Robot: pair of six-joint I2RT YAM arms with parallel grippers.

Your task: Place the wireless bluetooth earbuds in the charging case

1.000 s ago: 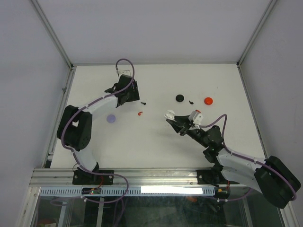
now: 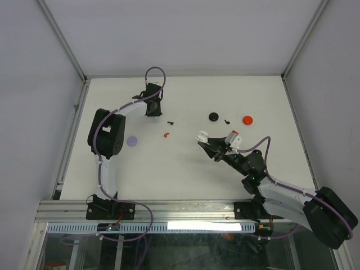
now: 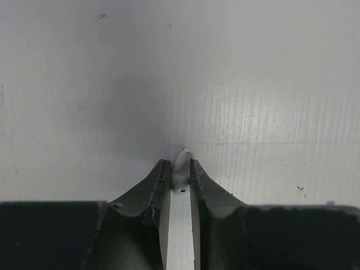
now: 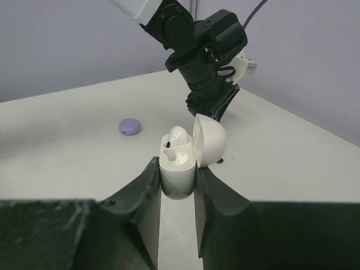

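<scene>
The white charging case (image 4: pixel 178 174) is held by my shut right gripper, its lid (image 4: pixel 209 140) raised, with one white earbud (image 4: pixel 179 135) seated in it; in the top view it is right of the table's middle (image 2: pixel 188 174). A white earbud (image 3: pixel 181 179) lies on the table in the left wrist view, between the fingertips of my left gripper, which are close around it; whether they grip it I cannot tell. That gripper is at the back left of the table in the top view.
Small discs, black (image 2: pixel 213 117), red (image 2: pixel 247 120) and purple (image 2: pixel 131 140), and several small dark and red bits lie on the table. The front middle of the table is clear.
My left arm has swung upright and toward the back, its gripper turning and shifting slightly left. The right arm has not moved.
</scene>
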